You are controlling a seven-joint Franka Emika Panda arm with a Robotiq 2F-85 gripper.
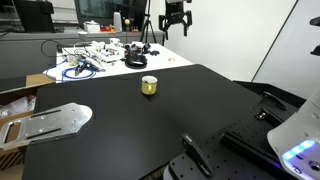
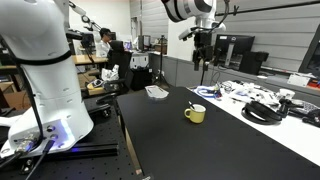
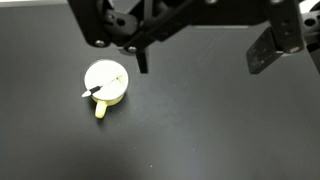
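Observation:
A yellow mug [image 1: 149, 86] with a white inside stands upright on the dark table. In the wrist view the mug [image 3: 106, 80] sits left of centre, its handle toward the bottom of the picture. A thin light-and-dark stick-like item [image 3: 98, 88] leans in it; what it is I cannot tell. My gripper [image 1: 175, 22] hangs well above the table, apart from the mug. Its fingers stand wide open with nothing between them, and bare table shows in the gap in the wrist view.
A silver metal plate [image 1: 48, 123] lies at the table's left side in exterior view 1. Tangled blue cables [image 1: 78, 70] and other clutter lie beyond the table's far edge. Around the mug the black tabletop [image 2: 215, 150] is bare.

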